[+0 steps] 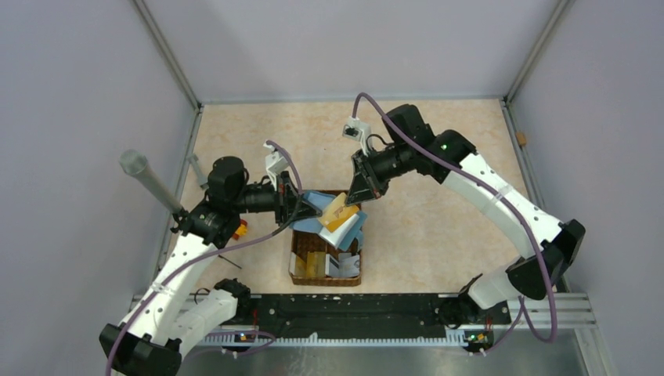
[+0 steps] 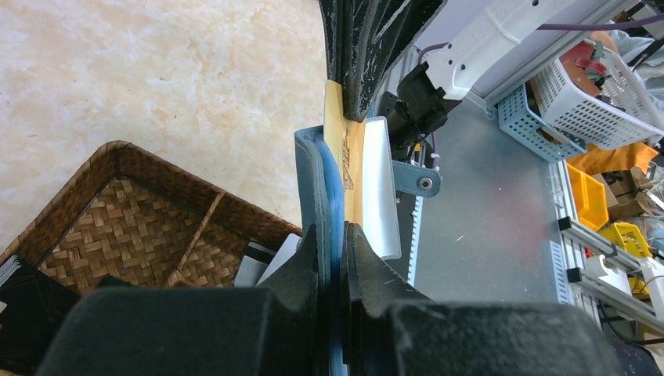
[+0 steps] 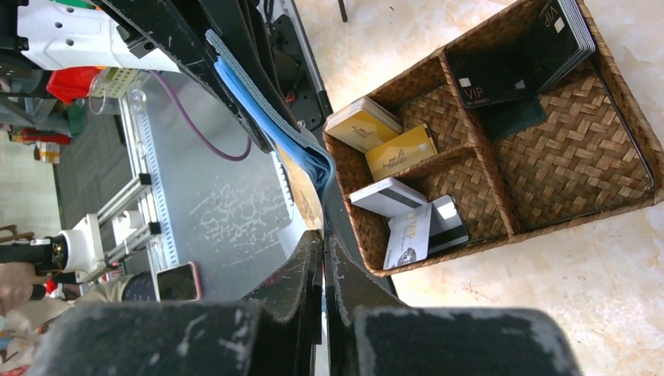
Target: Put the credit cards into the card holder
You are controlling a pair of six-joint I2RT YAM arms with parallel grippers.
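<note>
A light-blue card holder [image 1: 306,223] is in the grip of my left gripper, raised above the wicker basket. It stands on edge in the left wrist view, with a white flap [image 2: 380,188] beside it. My right gripper is shut on the edge of a gold card [image 1: 337,211]. That card lies against the holder's open side and overlaps the white part; in the right wrist view the holder [image 3: 294,129] hides much of it. How deep the card sits in a pocket cannot be told.
The divided wicker basket [image 3: 495,184] on the table holds gold cards [image 3: 401,152], white and silver cards [image 3: 408,235] and black VIP cards [image 3: 489,80] in separate compartments. Free table lies to its right and behind it.
</note>
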